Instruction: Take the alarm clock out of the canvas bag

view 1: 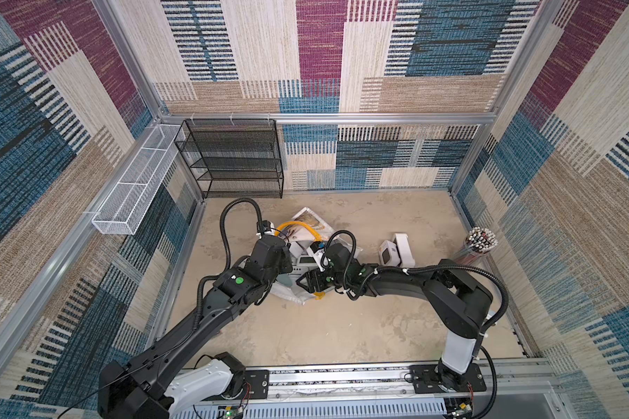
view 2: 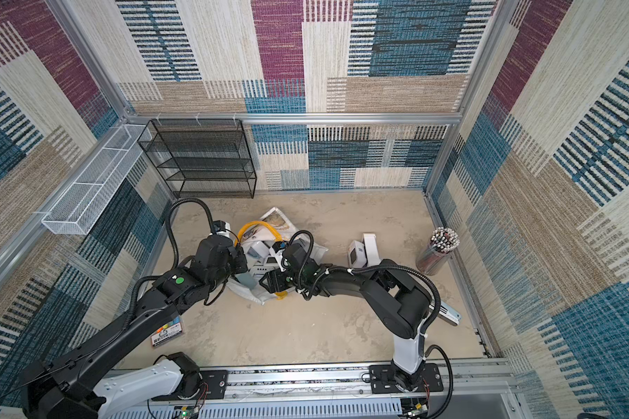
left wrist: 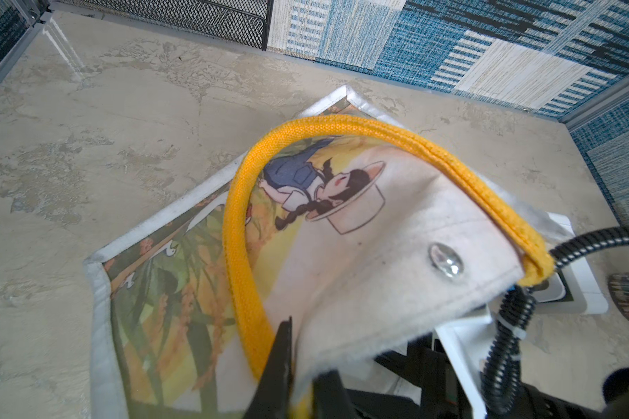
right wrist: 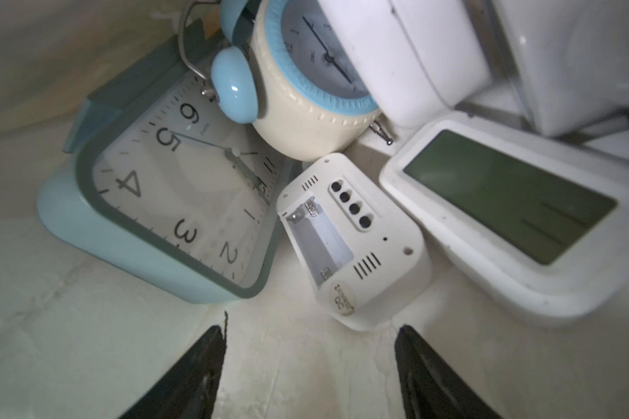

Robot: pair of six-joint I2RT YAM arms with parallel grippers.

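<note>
The canvas bag lies at table centre, yellow strap and printed fabric showing. My left gripper is shut on the raised pale flap of the bag. My right gripper is part open inside it, facing several clocks: a teal square clock, a cream twin-bell alarm clock, a small white clock with battery bay up, and a white clock with a screen. Nothing is between the right fingertips.
White boxes stand right of the bag, with a cup of pens farther right. A black wire rack is at the back left, a white wire basket on the left wall. The front table is mostly clear.
</note>
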